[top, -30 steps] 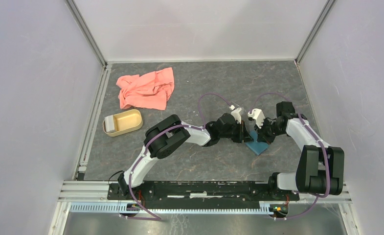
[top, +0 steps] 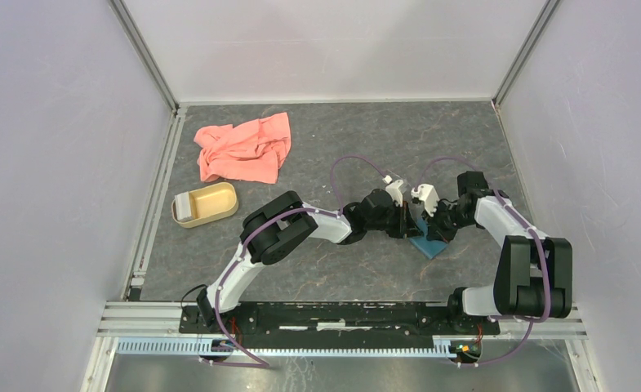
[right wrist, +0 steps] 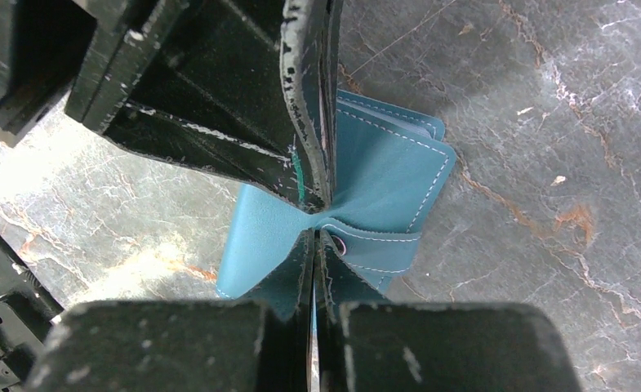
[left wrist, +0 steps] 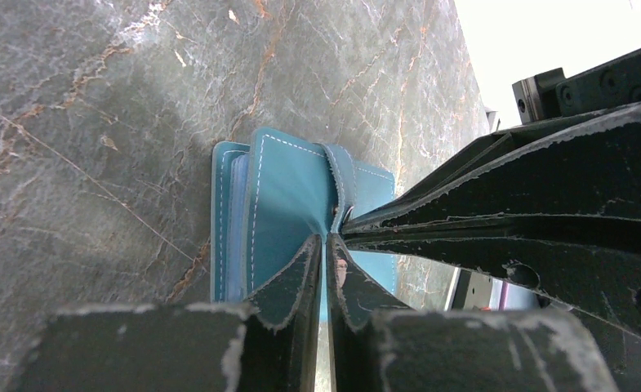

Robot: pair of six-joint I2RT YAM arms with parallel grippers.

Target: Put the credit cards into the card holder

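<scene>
A blue card holder (top: 428, 247) lies flat on the table, partly under both grippers. Its strap (right wrist: 382, 248) lies folded over the cover with the snap end down near the right fingertips. My left gripper is shut with its tips on the middle of the card holder's cover, a sliver of blue showing between its fingers. Over the strap's snap end, my right gripper is shut with nothing visible between its tips, which seem to touch the strap. Loose cards are not seen; whether cards sit inside the holder is hidden.
A yellow basket (top: 218, 216) holding a pale box-like item (top: 183, 207) stands at the left. Behind it lies a crumpled pink cloth (top: 255, 147). Both arms crowd closely around the holder; the table's middle back is bare.
My right gripper and arm have shifted slightly left and toward the front edge over the holder. The left arm and the holder look still.
</scene>
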